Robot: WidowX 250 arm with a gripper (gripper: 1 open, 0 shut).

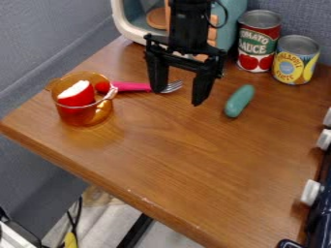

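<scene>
The black gripper point(180, 79) hangs open over the back middle of the wooden table, its two fingers apart with nothing seen between them. Behind and below it lies a pink fork point(134, 86). At the left, an orange pot point(80, 110) holds red-and-white pieces point(76, 94). A teal oblong object point(239, 100) lies right of the gripper. A tomato sauce can point(257, 44) and a yellow can point(296, 62) stand at the back right.
A teal-and-white container point(127, 17) stands at the back behind the arm. A black appliance with white knobs point(318, 208) is at the right edge. The front middle of the table point(195, 174) is clear.
</scene>
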